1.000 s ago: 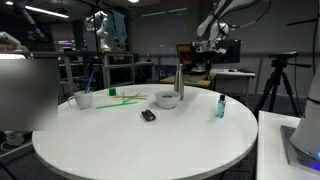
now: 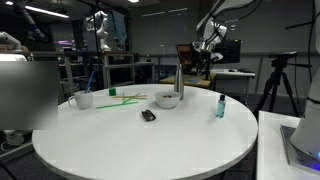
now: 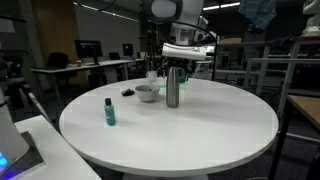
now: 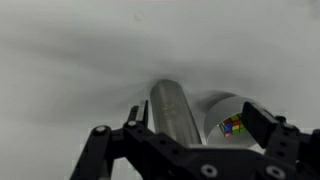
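A tall silver cylinder [image 3: 175,88] stands upright on the round white table [image 3: 200,135]. Right beside it is a white bowl [image 2: 168,99], with a small multicoloured cube [image 4: 233,127] inside. My gripper is open above the cylinder; looking down in the wrist view, the cylinder's top appears in the gap between the fingers, closer to the left one, with the bowl by the right one. The fingers do not appear to touch either thing. The white-and-black arm [image 3: 177,25] comes in from above in exterior view 2.
A small blue-green bottle [image 2: 220,106] stands apart near the table's edge. A black object [image 2: 148,115], a white mug [image 2: 80,99], green and orange sticks [image 2: 125,100] and a green block [image 2: 113,91] lie elsewhere. Much of the table is bare.
In exterior view 1 the arm has shifted slightly in the upper right. The objects on the table have stayed where they were.
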